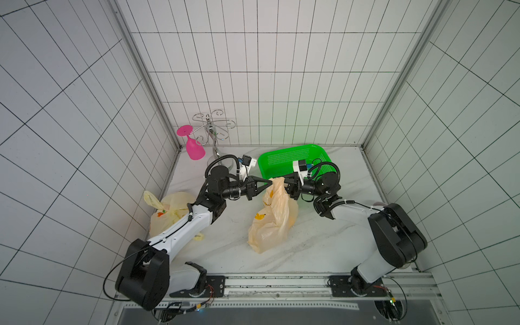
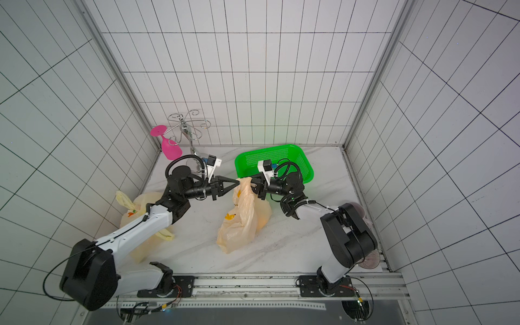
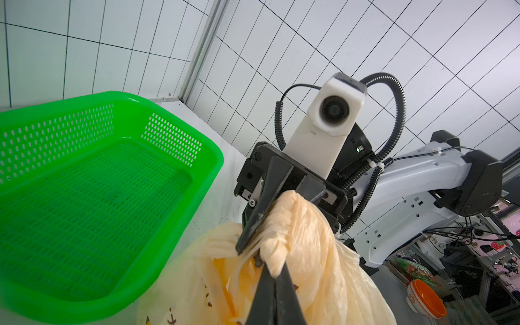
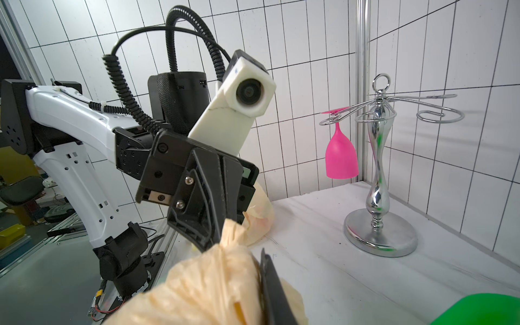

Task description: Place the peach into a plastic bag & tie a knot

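Note:
A translucent peach-coloured plastic bag (image 1: 273, 227) stands in the middle, its gathered neck (image 3: 287, 233) twisted up between the grippers; yellow shows through it, and I cannot tell whether that is the peach. My left gripper (image 1: 269, 181) is shut, its tips against the top of the neck from the left; whether film is between them is hidden. My right gripper (image 2: 254, 184) comes from the right, shut, with bag film draped over and round its fingers; what is pinched is unclear.
A green basket (image 1: 292, 151) stands behind the bag. A chrome rack (image 4: 379, 233) with a pink wine glass (image 4: 341, 157) is at back left. Another knotted bag (image 1: 173, 211) lies left of the left arm. The table front right has pinkish round dishes on it, partly hidden by the right arm.

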